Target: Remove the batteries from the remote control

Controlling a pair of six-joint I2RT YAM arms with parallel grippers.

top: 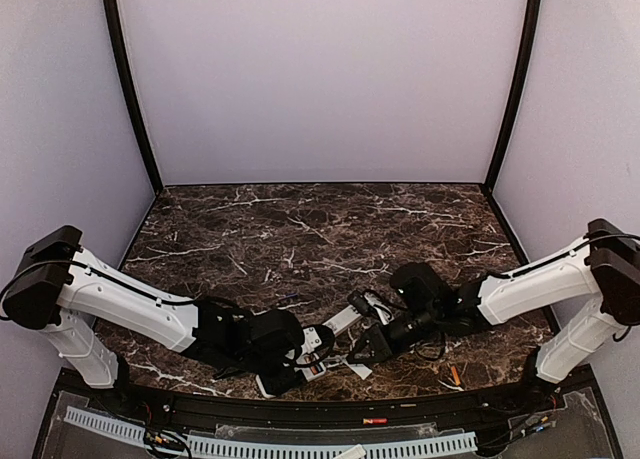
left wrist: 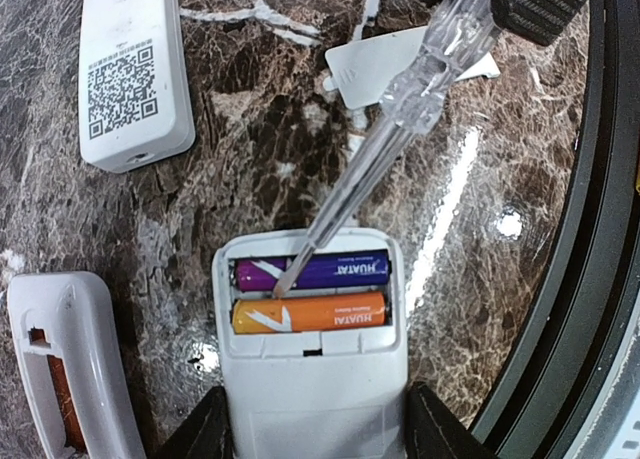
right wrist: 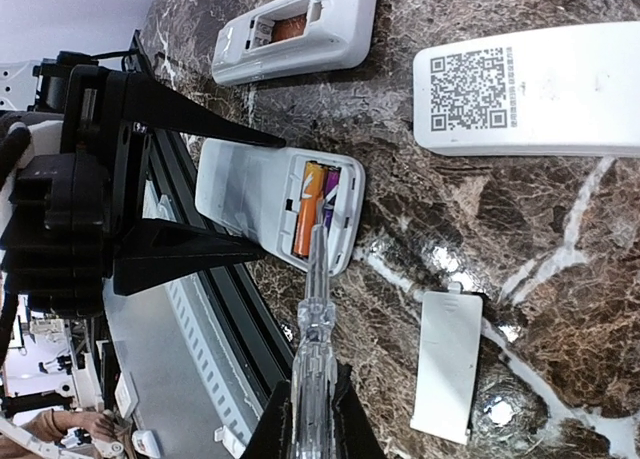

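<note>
A white remote control (left wrist: pixel 315 389) lies with its battery bay uncovered, and my left gripper is shut on its sides. Two batteries lie side by side in the bay: an orange battery (left wrist: pixel 310 313) and a purple battery (left wrist: pixel 350 269). My right gripper is shut on a clear, thin-tipped tool (right wrist: pixel 316 319). The tool's tip reaches over the bay, between the two batteries near one end; whether it touches them I cannot tell. Both batteries are seated in the bay. In the top view the arms hide most of the remote.
A loose white cover (right wrist: pixel 447 364) lies flat near the remote. Another white remote with a QR code (right wrist: pixel 540 89) and one with an open empty-looking bay (right wrist: pixel 295 29) lie close by. An orange stick-like item (top: pixel 455 376) rests at front right. The back of the table is clear.
</note>
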